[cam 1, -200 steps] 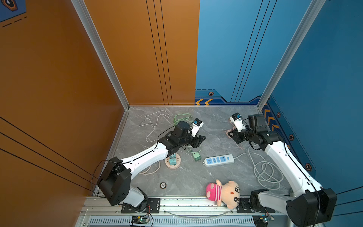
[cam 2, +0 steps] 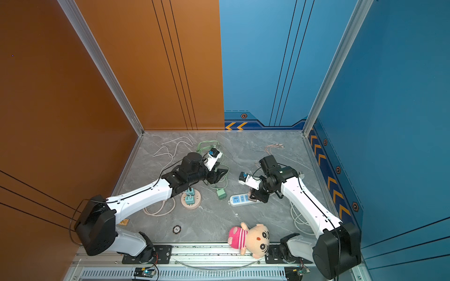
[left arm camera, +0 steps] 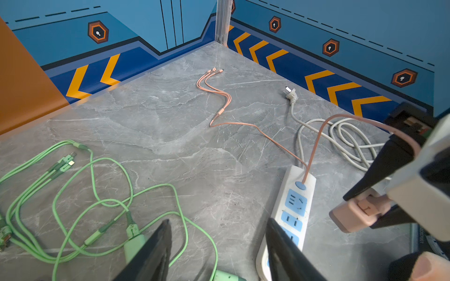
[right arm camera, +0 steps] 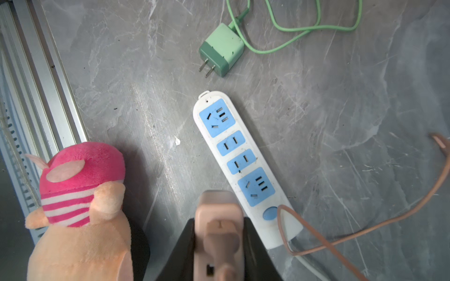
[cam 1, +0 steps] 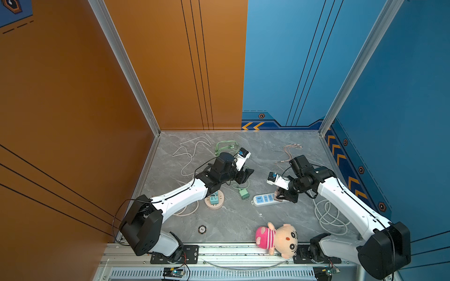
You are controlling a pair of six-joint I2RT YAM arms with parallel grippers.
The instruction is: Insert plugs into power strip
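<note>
My right gripper is shut on a pink plug (right arm camera: 218, 206) whose pink cable trails over the strip's end. The white power strip (right arm camera: 256, 180) with blue sockets lies on the table; its sockets show empty in the right wrist view. In the left wrist view the pink plug (left arm camera: 352, 216) hangs beside the strip, apart from it. My left gripper is open, nothing between its fingers, above the table left of the strip (left arm camera: 286, 216). A green plug (right arm camera: 222, 49) lies on its side, prongs toward the strip's far end.
A plush toy (cam 1: 279, 238) sits at the front edge. A round pink strip (cam 1: 220, 207) with a teal plug (cam 1: 214, 198) stands left. Green cables (left arm camera: 100, 203) lie below my left gripper. The coiled white strip cable (cam 1: 331, 216) is at right. The table's back middle is clear.
My right gripper has carried the pink plug from the back right toward the front, over by the strip's right end, turning as it went. The left arm has barely moved.
</note>
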